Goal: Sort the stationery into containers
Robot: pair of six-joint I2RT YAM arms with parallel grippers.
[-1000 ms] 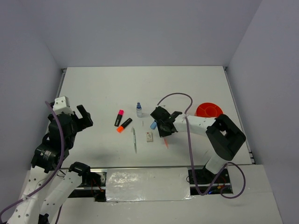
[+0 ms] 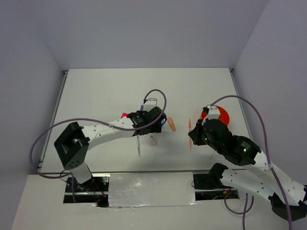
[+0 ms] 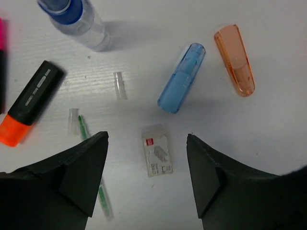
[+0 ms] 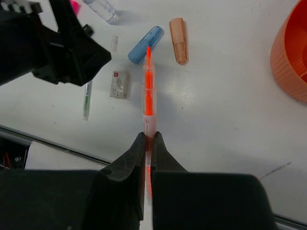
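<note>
My right gripper is shut on an orange pen [image 4: 149, 96], held upright in the top view, left of the red container [image 4: 292, 52]. My left gripper is open over the middle of the table, above an eraser [image 3: 157, 153], with a blue capped item [image 3: 181, 79], an orange one [image 3: 234, 60], a green pen [image 3: 103, 201], an orange-tipped highlighter [image 3: 30, 100] and small clear tubes [image 3: 120, 86] around it. A pink-and-black marker [image 3: 2, 38] lies at the far left of my left wrist view.
A bottle [image 3: 91, 28] stands behind the small items. The back and left of the white table [image 2: 96, 88] are clear. My left arm hides part of the items in the top view.
My left arm has swung from the left side to above the middle items. My right gripper has moved right toward the red container, carrying the orange pen.
</note>
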